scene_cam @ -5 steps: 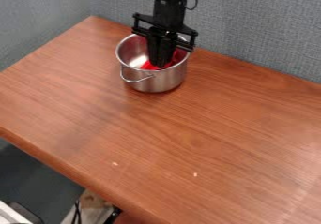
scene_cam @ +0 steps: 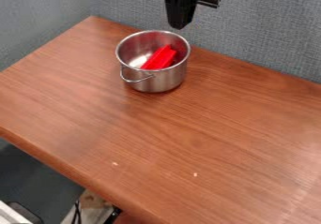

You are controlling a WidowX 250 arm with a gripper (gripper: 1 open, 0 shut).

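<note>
A stainless steel pot point(scene_cam: 142, 79) with a wire handle stands toward the back of the wooden table. Inside it lies a red object point(scene_cam: 160, 58). My black gripper point(scene_cam: 181, 22) is raised above and slightly right of the pot, at the top of the camera view and apart from the pot. Its fingers are too dark and small to tell how they stand; no red thing shows at its tip.
The wooden table point(scene_cam: 189, 153) is clear around the pot, with wide room to the right and front. A grey padded wall point(scene_cam: 269, 26) runs along the back. Cables and hardware lie below the table's front left edge.
My gripper has risen out of the pot to above it and slightly right. The red object is now plainly visible inside the pot.
</note>
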